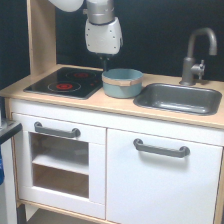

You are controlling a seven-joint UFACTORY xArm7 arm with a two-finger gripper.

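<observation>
A white robot arm reaches down from the top left of the camera view, its gripper [105, 62] hanging just above the back left of a teal pot [123, 86]. The small dark fingers are hard to make out against the dark wall. The pot stands on the wooden counter between the black stovetop [65, 82] and the metal sink [179, 97].
A grey faucet [190, 62] rises behind the sink. Below the counter are a small oven door [60, 190] with a handle and a white cabinet door [145, 185]. A wooden post [42, 35] stands at the back left.
</observation>
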